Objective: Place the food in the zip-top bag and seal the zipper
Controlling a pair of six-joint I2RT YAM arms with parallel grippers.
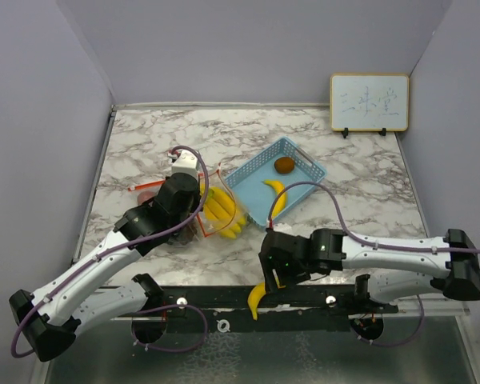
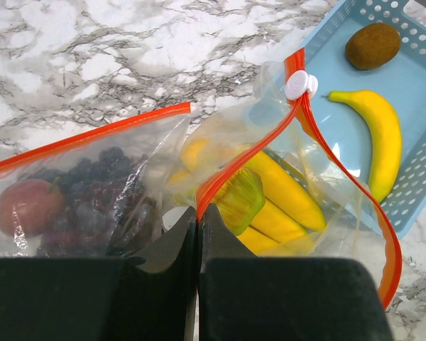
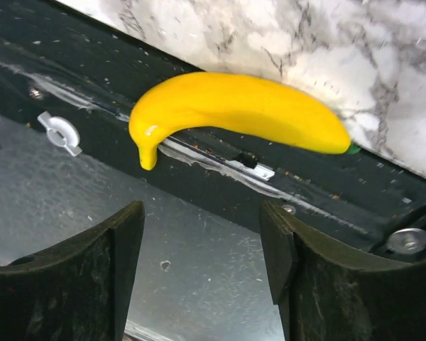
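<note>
My left gripper is shut on the red zipper edge of an open bag (image 2: 341, 234) that holds several bananas (image 2: 284, 185) and a green fruit (image 2: 238, 199). A loose banana (image 3: 234, 106) lies along the table's front edge, curved tip toward the front. My right gripper hangs over it, open, with nothing between its fingers; in the top view its arm partly hides that banana.
A closed bag (image 2: 92, 199) with grapes and a red fruit lies left of the open one. To the right, a blue basket (image 1: 256, 176) holds a banana (image 2: 376, 142) and a brown fruit (image 2: 373, 46). The back of the table is clear except for a whiteboard standing at the right.
</note>
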